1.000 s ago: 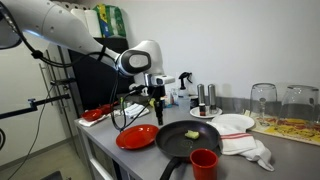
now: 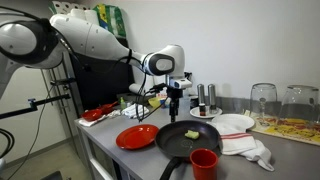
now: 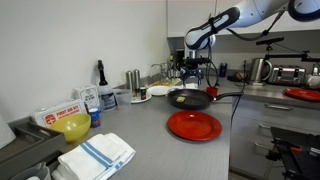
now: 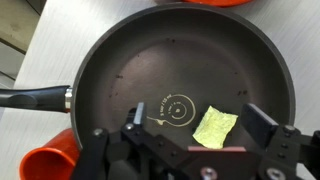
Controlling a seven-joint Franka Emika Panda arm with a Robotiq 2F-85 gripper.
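A black frying pan [image 2: 192, 143] rests on the counter, holding a small yellow piece [image 2: 193, 134], possibly a sponge, that lies flat on its base. In the wrist view this yellow piece [image 4: 215, 127] shows right of the pan's printed centre, close to the right finger. My gripper is open above the pan, its fingers well apart and nothing between them. From the side, the gripper [image 2: 178, 110] points down over the pan's far left part, clear of the yellow piece. A red plate [image 2: 137, 136] lies left of the pan.
A red mug [image 2: 204, 164] stands beside the pan handle. White cloths [image 2: 240, 144], a white plate [image 2: 233, 121] and upturned glass jars [image 2: 299, 104] are to the right. In the second exterior view, open counter [image 3: 165, 150] lies between a folded towel [image 3: 96, 155] and the red plate.
In exterior view 1 my gripper has moved right, from near the gap between red plate and pan to above the pan. The pan, yellow piece and plate have stayed put.
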